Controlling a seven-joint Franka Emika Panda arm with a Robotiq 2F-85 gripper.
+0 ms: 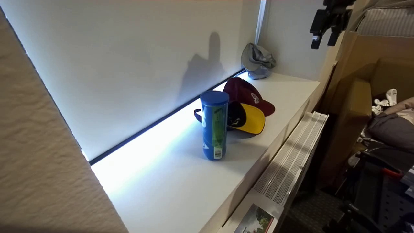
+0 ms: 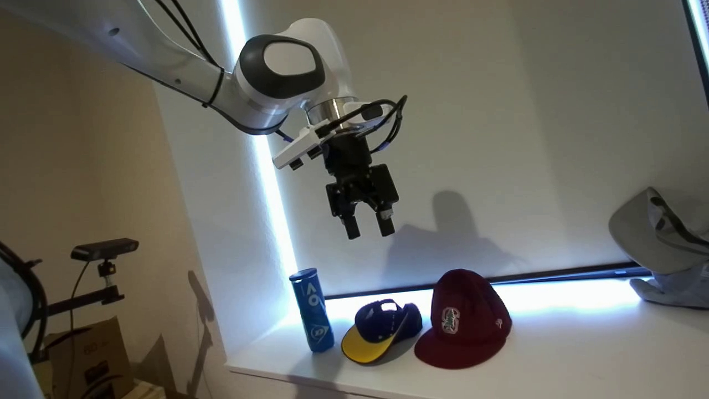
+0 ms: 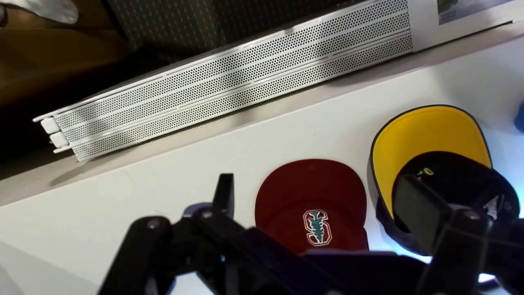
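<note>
My gripper point(image 2: 369, 233) hangs open well above the white sill, nothing between its fingers. In the second exterior view it is over the left part of the sill, higher than all the caps. A maroon cap point(image 2: 468, 319) with an S emblem sits upright on the sill. To its left rests a navy cap with a yellow brim point(image 2: 367, 342). A blue ball tube point(image 2: 312, 310) stands upright at the far left there. In the wrist view the maroon cap point(image 3: 310, 196) appears between my fingers, far below; one finger partly covers the navy cap point(image 3: 442, 172).
A grey cap point(image 1: 256, 60) leans in the sill's far corner. Along the sill's front edge runs a perforated white radiator point(image 1: 293, 155), with a drop beyond it. The near part of the sill point(image 1: 174, 194) is bare. A lowered white blind closes off the back.
</note>
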